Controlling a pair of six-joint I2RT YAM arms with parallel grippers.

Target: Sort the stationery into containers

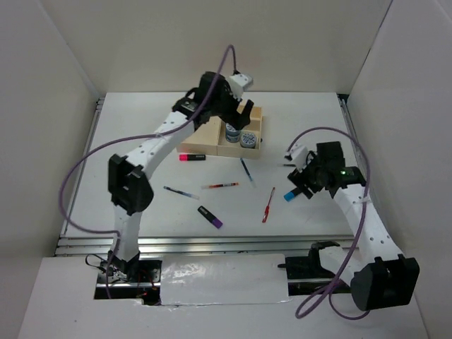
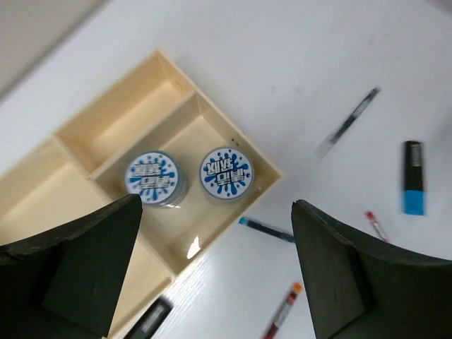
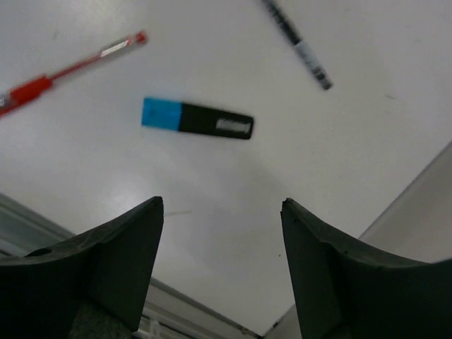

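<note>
Two round jars with blue-splashed lids, the left jar point(image 2: 152, 178) and the right jar point(image 2: 226, 174), sit in one compartment of the beige divided box point(image 1: 203, 149). Above that box my left gripper point(image 1: 244, 115) hangs open, nothing between its fingers. A black highlighter with a blue end point(image 3: 201, 119) lies on the table; my right gripper hovers above the table close to it, fingers part open and empty. Loose on the table are a pink highlighter point(image 1: 192, 157), a purple one point(image 1: 210, 217), a red pen point(image 1: 268, 205), an orange pen point(image 1: 220, 185) and a blue pen point(image 1: 247, 171).
A black pen point(image 3: 300, 46) lies beyond the blue-ended highlighter. Another slim pen point(image 1: 181, 192) rests left of the orange one. Walls point(image 1: 402, 120) rise at the back and sides. Clear table point(image 1: 296, 113) spreads right of the box.
</note>
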